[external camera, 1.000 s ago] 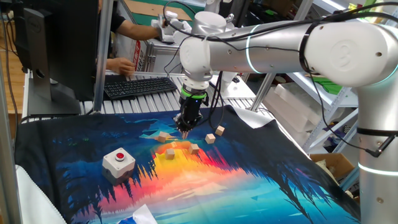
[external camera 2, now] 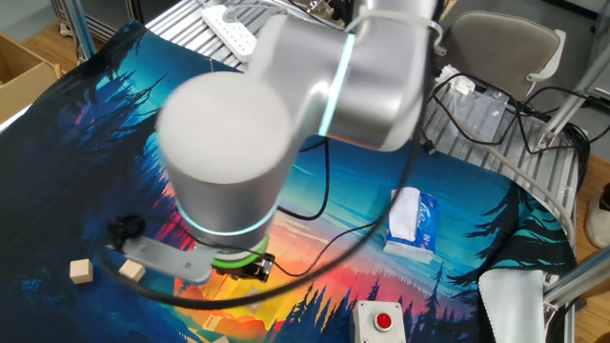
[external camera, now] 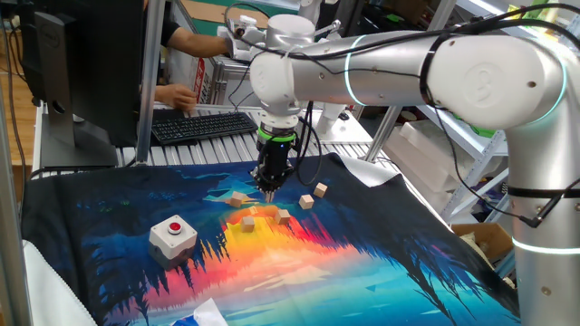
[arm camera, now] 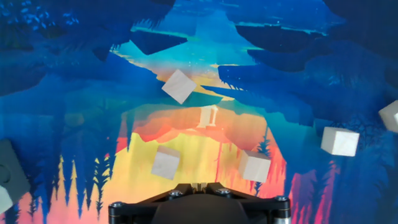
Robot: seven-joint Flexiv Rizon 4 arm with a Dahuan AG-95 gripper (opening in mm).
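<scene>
Several small wooden cubes lie apart on the printed cloth. In the wrist view, one cube is turned cornerwise near the middle. Nearer the fingers are a left cube and a right cube. Farther right lies another cube, and an edge cube is cut off by the frame. My gripper appears shut, its fingertips close together with no cube between them. From exterior view 1, the gripper points down above the cube group. The arm hides its tips in exterior view 2.
A grey box with a red button stands left of the cubes. A tissue pack lies on the cloth. Behind it are a keyboard, a monitor and a person's hand. The cloth's front is largely clear.
In exterior view 1 the arm and wrist have shifted slightly left, while the gripper's tip stays nearly in place. The cubes have not moved.
</scene>
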